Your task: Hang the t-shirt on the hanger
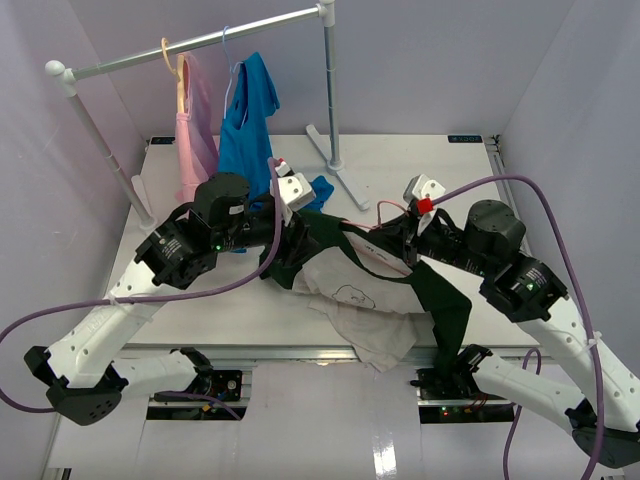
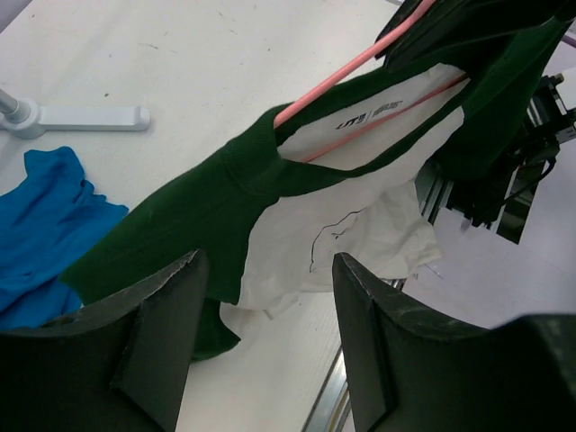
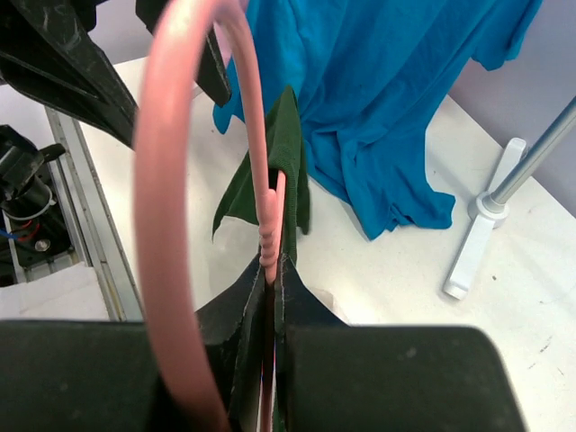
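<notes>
A white T-shirt (image 1: 350, 285) with dark green sleeves and collar hangs over the table's middle. A pink hanger runs into its neck opening, seen also in the left wrist view (image 2: 333, 83). My right gripper is shut on the hanger, beside the collar. My left gripper stands open, apart from the shirt, just to its left in the top view, its fingers framing the green sleeve (image 2: 180, 225) from behind in its wrist view.
A rack (image 1: 270, 22) at the back left holds a pink garment (image 1: 197, 130) and a blue one (image 1: 245, 110), with blue cloth (image 2: 45, 234) near the shirt. The rack's white foot (image 3: 468, 256) stands on the table (image 1: 450, 180).
</notes>
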